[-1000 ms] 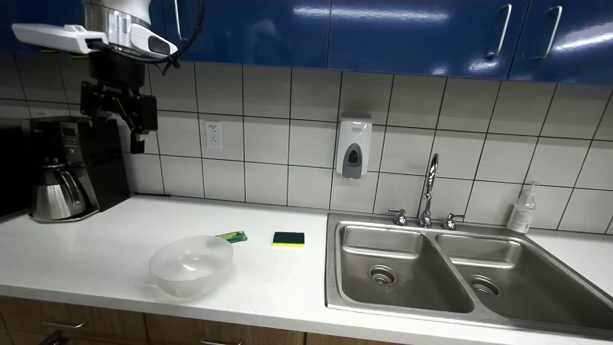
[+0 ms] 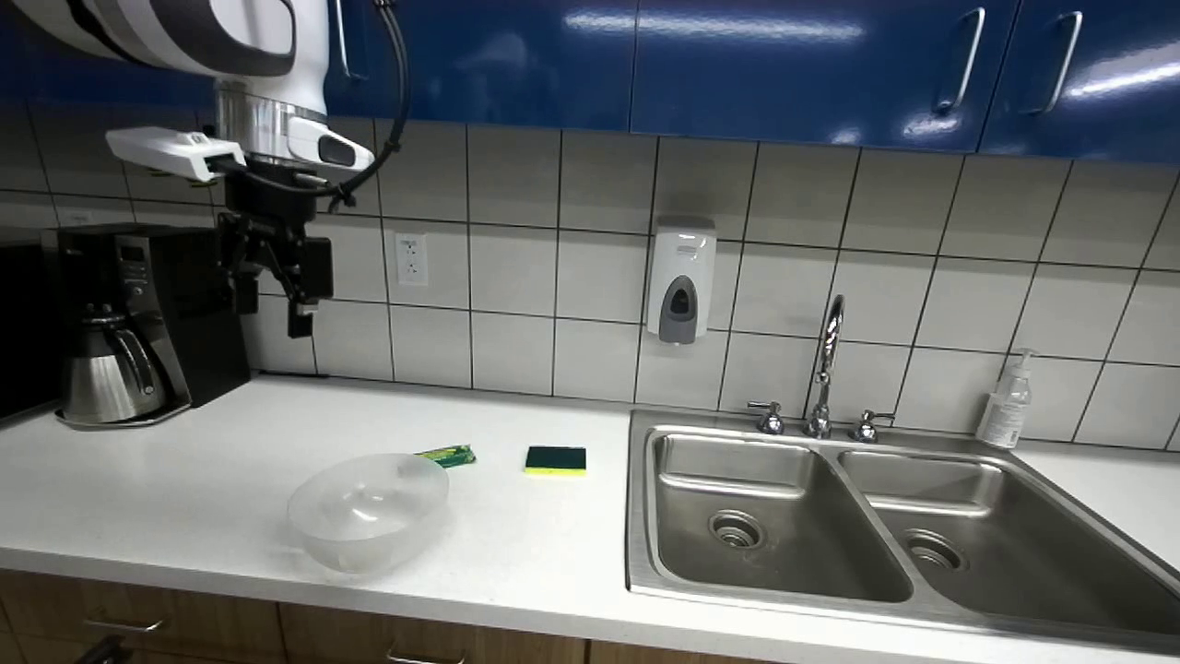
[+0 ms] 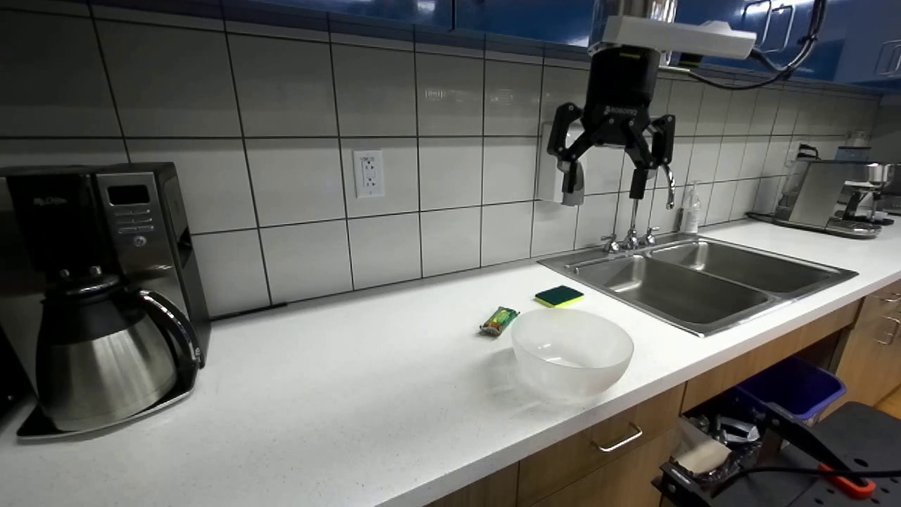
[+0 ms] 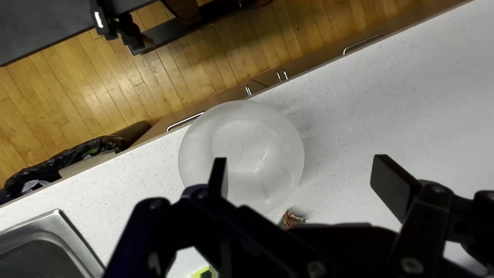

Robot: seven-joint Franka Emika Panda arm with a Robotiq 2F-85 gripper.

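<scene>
High above the counter, my gripper hangs fingers down, its fingers spread wide with nothing between them. Below it a frosted, clear bowl stands upright near the counter's front edge, and it looks empty. A small green wrapped packet lies on the counter behind the bowl; in the wrist view my gripper's body covers most of the packet. The dark green and yellow sponge rests flat between the packet and the sink. Only a yellow corner of the sponge shows in the wrist view.
A double steel sink with a faucet is set in the counter to the right. At the left stands a coffee maker with a steel carafe. A soap dispenser is mounted on the tiles. Bare counter stretches between coffee maker and bowl.
In exterior view 1 my gripper has moved to the right and lower. The bowl, packet and sponge have stayed where they were.
</scene>
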